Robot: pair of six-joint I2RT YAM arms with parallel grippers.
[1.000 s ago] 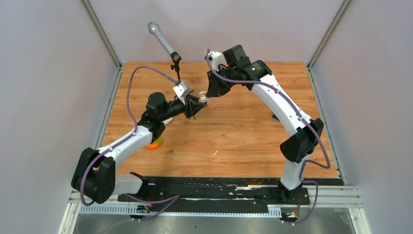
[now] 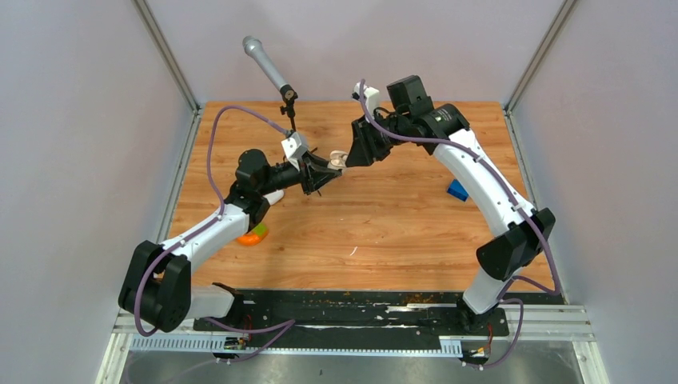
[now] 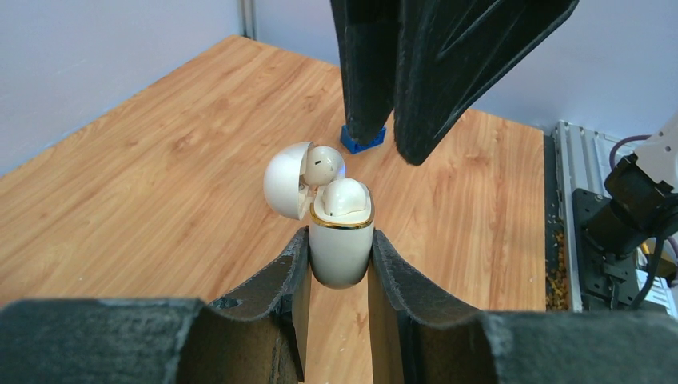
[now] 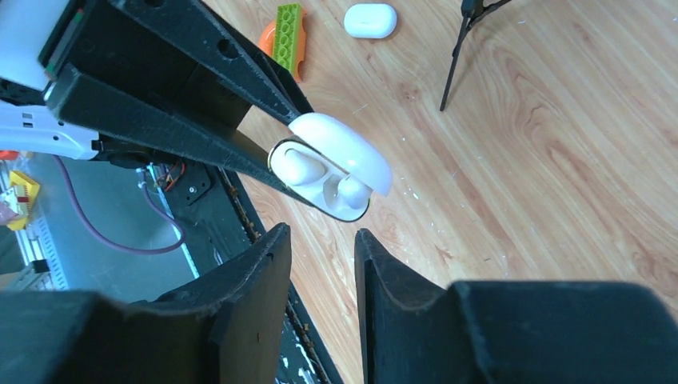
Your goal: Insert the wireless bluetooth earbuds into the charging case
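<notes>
A white charging case (image 4: 320, 180) with its lid (image 4: 344, 152) raised hangs above the table, my left gripper shut on its body. Two white earbuds show in it: one earbud (image 4: 297, 166) at one end, another earbud (image 4: 353, 190) at the other. From the left wrist view, the near earbud (image 3: 345, 197) sits within the gold-edged rim, while the far earbud (image 3: 323, 166) stands higher beside the lid. How deep each one sits I cannot tell. My right gripper is open and empty, its fingertips close to the case but apart from it.
A white oval object (image 4: 370, 21) lies on the table near an orange and green block piece (image 4: 288, 40). A thin black stand (image 4: 457, 60) rises nearby. The blue block (image 2: 457, 190) is at the right; the front middle of the table is largely clear.
My right gripper has moved to the right, away from the case, over the last second. The left arm, holding the case, has shifted only slightly.
</notes>
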